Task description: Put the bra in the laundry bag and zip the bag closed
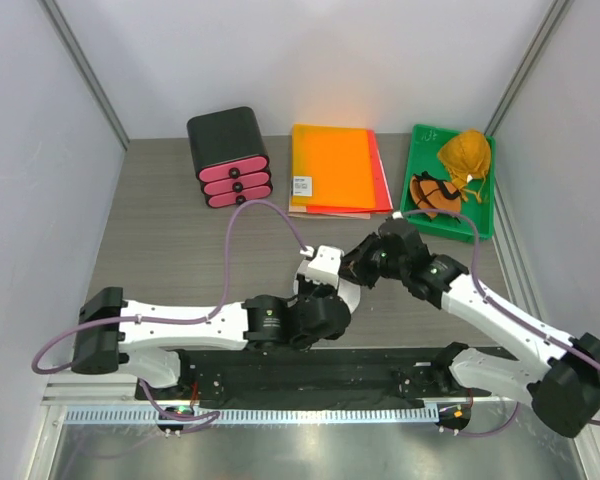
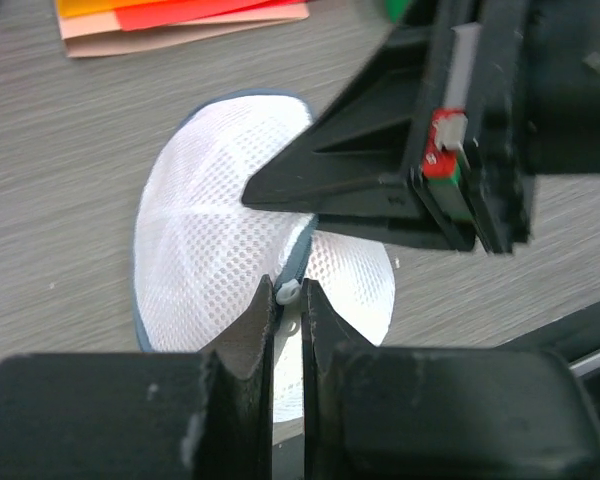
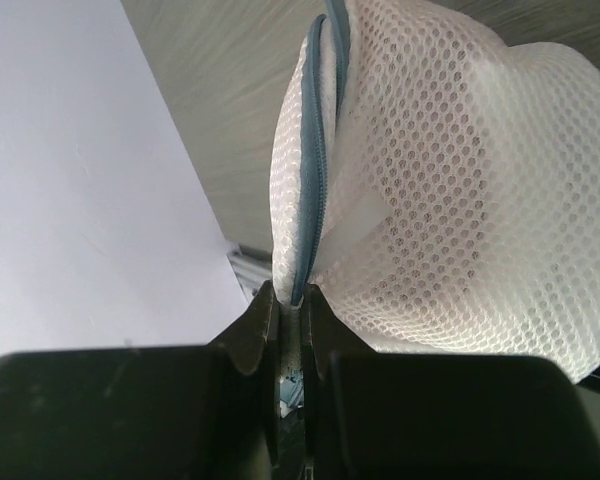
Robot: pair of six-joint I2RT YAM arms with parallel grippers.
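Note:
The white mesh laundry bag (image 2: 215, 190), edged in grey-blue, hangs from my right gripper over the table. My right gripper is shut on the bag's edge at the end of a grey-blue zipper (image 3: 312, 165). Close to it, the fingertips of my left gripper stand a narrow gap apart on either side of a small pale zipper pull (image 2: 288, 292). Whether they grip it I cannot tell. In the top view both grippers cover most of the bag (image 1: 349, 292). No bra can be made out; a pale patch (image 3: 355, 225) shows at the mesh.
Behind stand a black box with pink drawers (image 1: 235, 190), orange and red folders (image 1: 332, 165) and a green tray (image 1: 420, 160) with orange-brown items. The table's left side (image 1: 150, 240) is bare. The two grippers are very close together.

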